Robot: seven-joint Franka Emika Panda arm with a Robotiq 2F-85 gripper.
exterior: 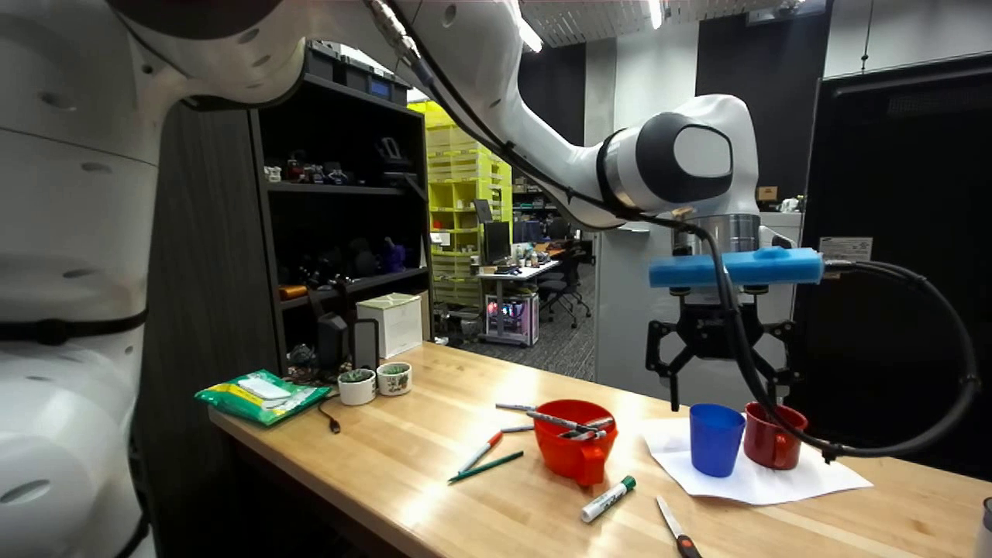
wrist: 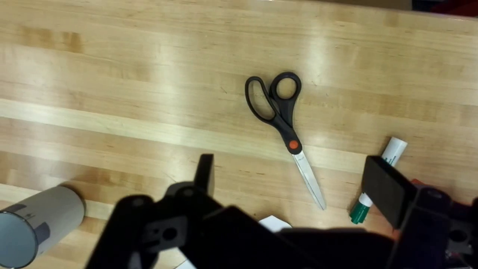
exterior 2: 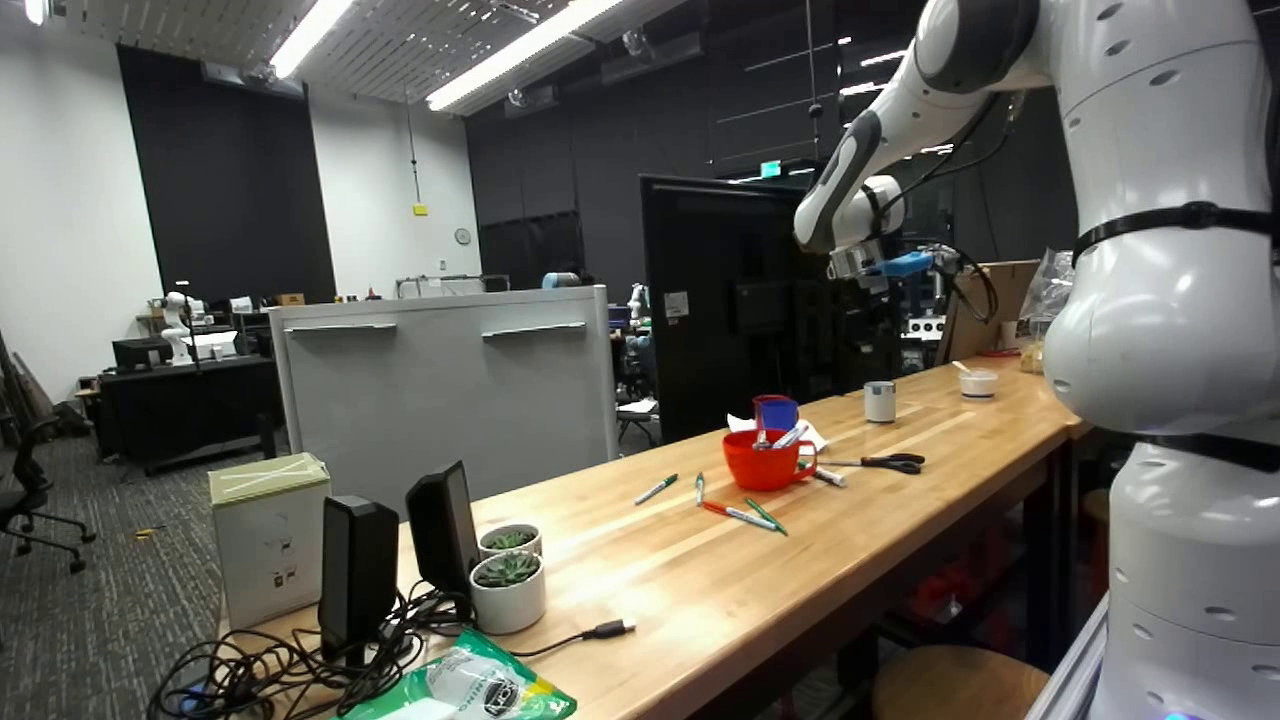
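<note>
High over the table my gripper is open, its fingers wide apart and nothing between them. In exterior view 1 the gripper (exterior: pixel 727 395) appears above the blue cup (exterior: pixel 716 440) and the dark red mug (exterior: pixel 773 437), both upright on white paper (exterior: pixel 669 456). Black-handled scissors (wrist: pixel 289 134) lie far below on bare wood in the wrist view. A green-capped marker (wrist: pixel 394 151) is partly covered there by the right finger. The orange-red cup (exterior: pixel 569 456) holds several pens, with a handle facing the table's front.
Several loose pens, among them a green one (exterior: pixel 486 466), lie beside the orange-red cup. A grey-white can (exterior 2: pixel 879 402) stands farther along the table. Potted plants (exterior: pixel 394 378) and a green bag (exterior: pixel 263 397) occupy the other end. Wood around the scissors is clear.
</note>
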